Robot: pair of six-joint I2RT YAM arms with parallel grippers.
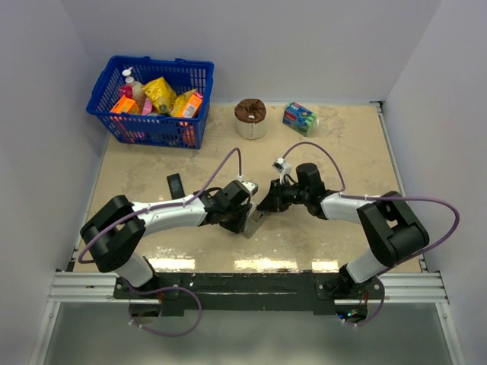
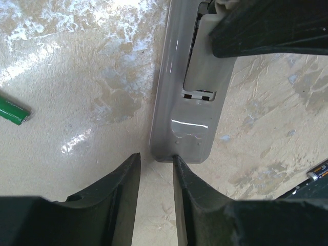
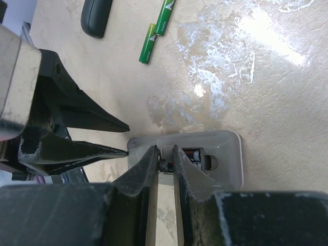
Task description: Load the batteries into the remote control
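A grey remote control (image 2: 187, 130) lies back up on the table, its battery bay uncovered in part. In the right wrist view a dark battery (image 3: 192, 155) shows inside it. My left gripper is at one end of the remote, its fingers a little apart around a corner; whether they pinch it is unclear. My right gripper is over the bay with a narrow gap between its fingertips. Between them a flat grey piece (image 2: 202, 66), probably the cover, is tilted up out of the bay. Two green batteries (image 3: 147, 43) (image 3: 165, 17) lie touching each other on the table.
A black object (image 1: 176, 186) lies to the left. At the back are a blue basket (image 1: 152, 135) of goods, a roll (image 1: 250, 119) and a small box (image 1: 300, 116). Another dark battery-like item (image 2: 319, 170) shows at the left wrist view's edge.
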